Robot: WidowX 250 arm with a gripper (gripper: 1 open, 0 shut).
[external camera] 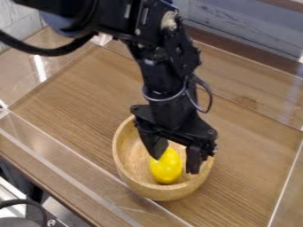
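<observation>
A yellow oval object point(166, 167) lies in a round wooden bowl point(161, 189) at the lower middle of the view. My black gripper point(178, 146) hangs over the bowl, its two fingers spread apart, one at the upper left of the yellow object and one at its right. It is open, and I see nothing held between the fingers.
The bowl stands on a brown wooden surface, which is bare to the left and right. A clear edge strip runs along the lower left, with dark cables beyond it at the bottom left corner.
</observation>
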